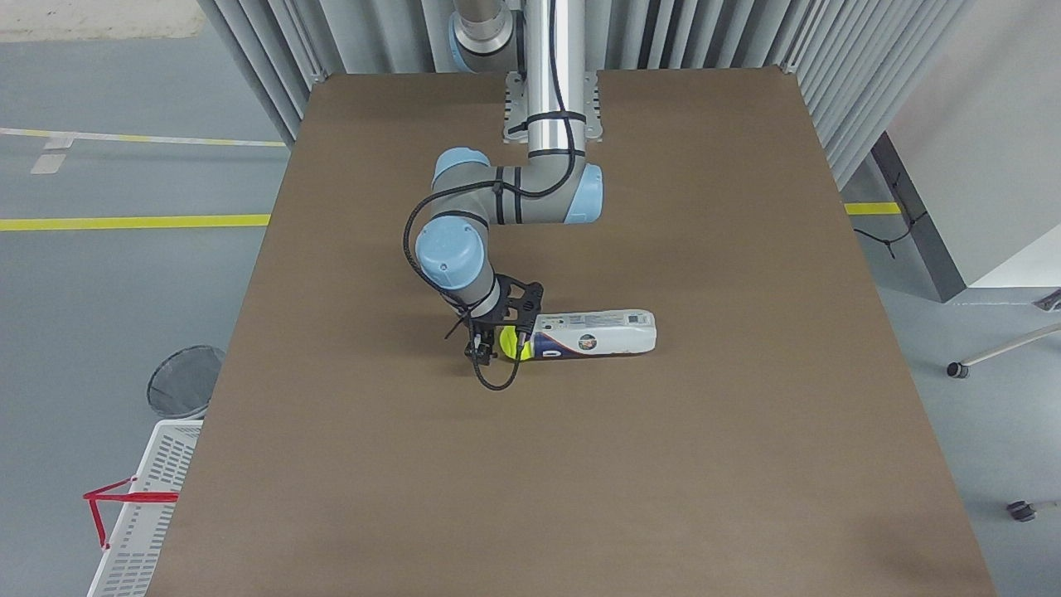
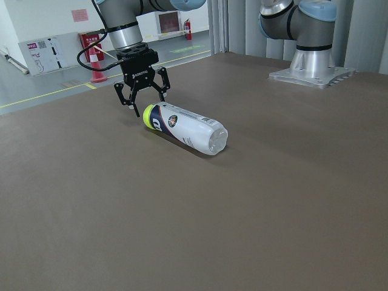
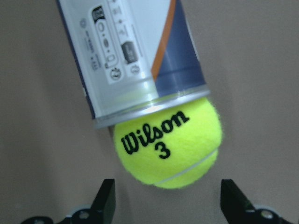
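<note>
A clear tennis ball tube point(image 1: 597, 333) with a white and blue label lies on its side on the brown table point(image 1: 696, 448); in the left view it is the white cylinder point(image 2: 188, 128). At its end sits a yellow Wilson 3 ball point(image 3: 168, 144), filling the middle of the wrist view. My black gripper point(image 2: 150, 108) is just above the ball end of the tube. In the wrist view its fingers stand wide apart below the ball, open with nothing between them.
My arm's base point(image 2: 306, 76) stands at the back of the table. Off the table's left side are a white crate point(image 1: 149, 537) and a bin point(image 1: 184, 378) on the floor. The rest of the tabletop is clear.
</note>
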